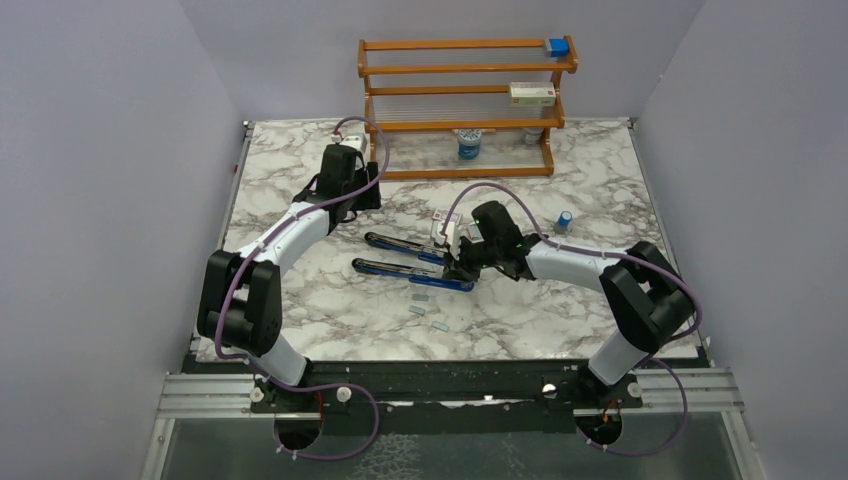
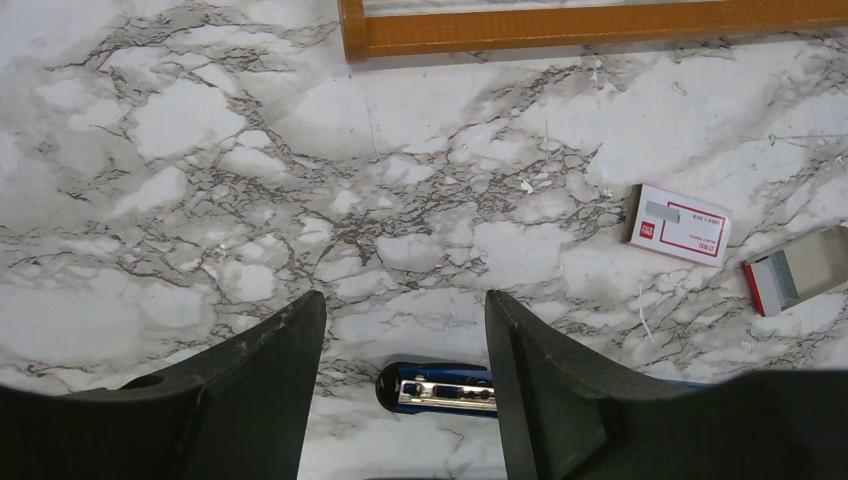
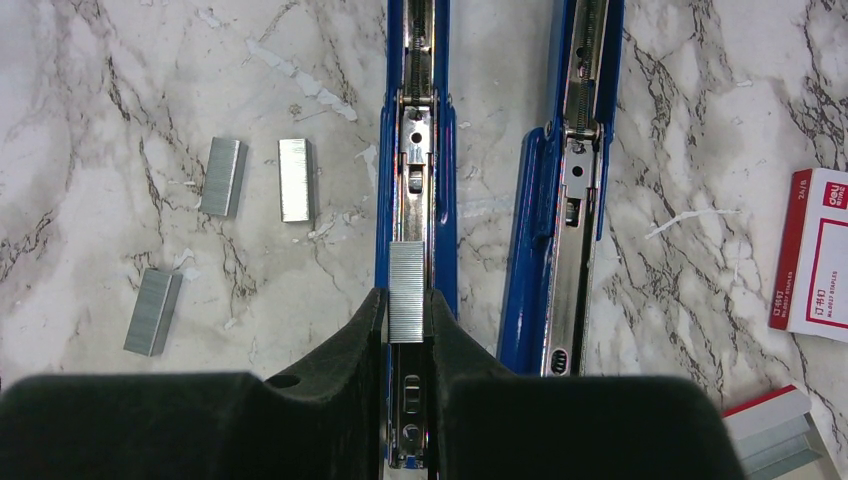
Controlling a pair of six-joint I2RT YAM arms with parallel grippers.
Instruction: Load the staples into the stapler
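Two opened blue staplers lie side by side on the marble table. Over the channel of the nearer stapler (image 3: 415, 190), my right gripper is shut on a strip of staples (image 3: 406, 285). The strip lines up with the metal channel; whether it rests fully down inside cannot be told. The farther stapler (image 3: 571, 250) lies to the right in the right wrist view, its channel empty where it shows. My left gripper stands part open above the table, nothing between its fingers. Past it shows the black rounded end of a stapler (image 2: 388, 388).
Loose staple strips (image 3: 296, 180) lie left of the staplers in the right wrist view. A staple box (image 3: 815, 250) and an open box part (image 3: 775, 430) lie on the other side. At the back stands a wooden rack (image 1: 460, 172). The table's left front is clear.
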